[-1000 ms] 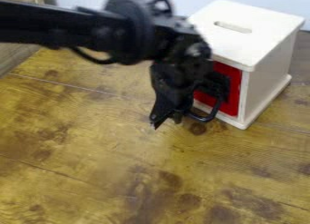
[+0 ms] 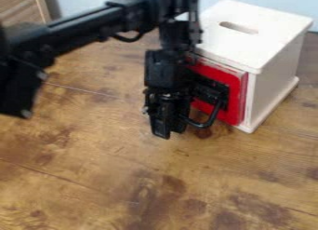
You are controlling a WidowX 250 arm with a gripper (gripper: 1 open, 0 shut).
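Note:
My black gripper (image 2: pixel 166 119) hangs low over the wooden floor, in front of a white wooden box (image 2: pixel 270 47) with a slot in its top. The red front panel (image 2: pixel 228 111) of the box is partly hidden behind the gripper and its cables. The fingertips point down, left of the panel; whether they are apart or hold anything is hard to tell.
The wooden surface (image 2: pixel 112 178) is clear in the front and left. A pale wall runs along the back, with a wooden edge (image 2: pixel 22 8) at the top left.
The arm has swung so the gripper now points more straight down, lower in view and slightly left, uncovering more of the box's top.

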